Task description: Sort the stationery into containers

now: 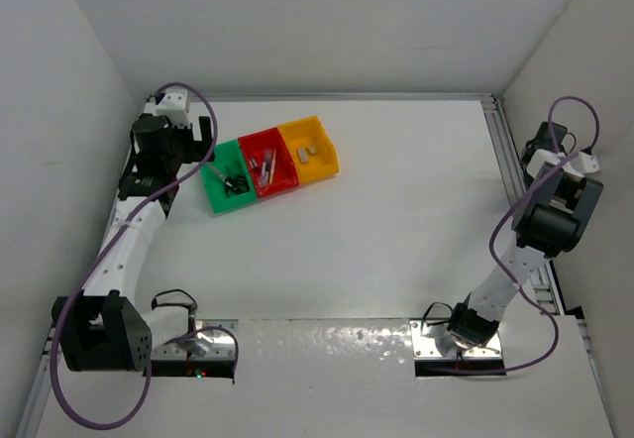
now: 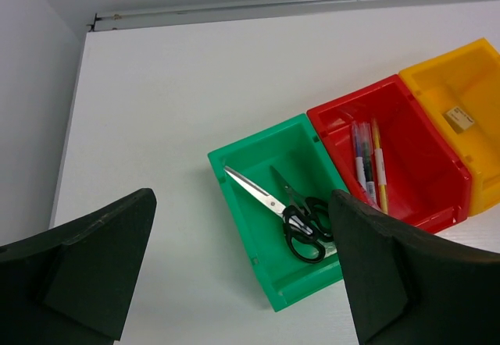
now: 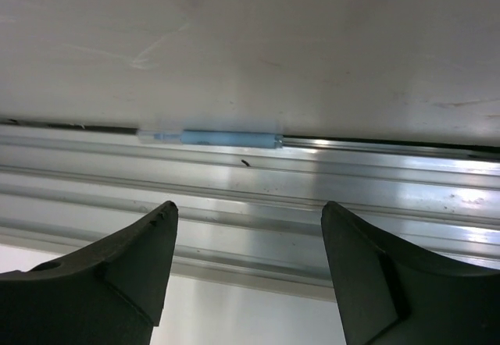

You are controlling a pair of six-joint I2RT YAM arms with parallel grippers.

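A pale blue pen lies along the gap between the metal rail and the grey wall in the right wrist view. My right gripper is over the rail near it, fingers well apart, nothing between them. In the left wrist view, my left gripper stands open beside the containers. The green box holds scissors with black handles. Several pens lie in the red box. An eraser sits in the yellow box.
The white table is bare right of the containers. Metal rails run along its edges, and a grey wall rises close behind the right rail.
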